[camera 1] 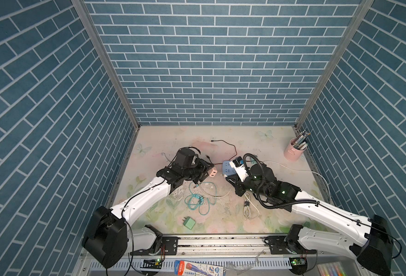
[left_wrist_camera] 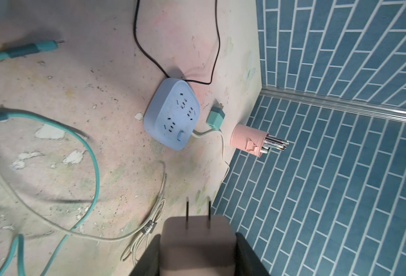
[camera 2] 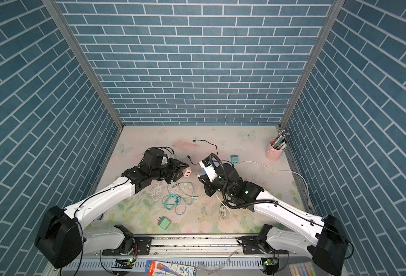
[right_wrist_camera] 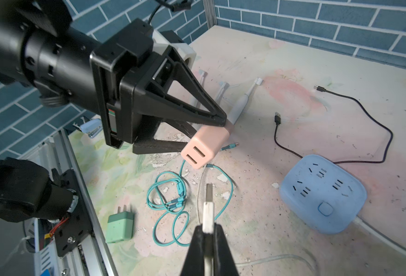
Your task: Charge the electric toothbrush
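Observation:
A pink charger adapter with two USB slots is held above the table, my left gripper shut on it. Its two metal prongs point away from that gripper in the left wrist view. Between the fingers of my right gripper is a slim white USB plug, its metal end toward the adapter's slots but apart from them. Its white cable trails over the table. Several pale toothbrushes lie behind the left gripper. The blue power strip rests on the table, partly hidden in the top left view.
Coiled teal cable and a green adapter lie near the front. A black cable runs behind the strip. Another teal adapter sits beside the strip, and a pink pen cup stands at the right.

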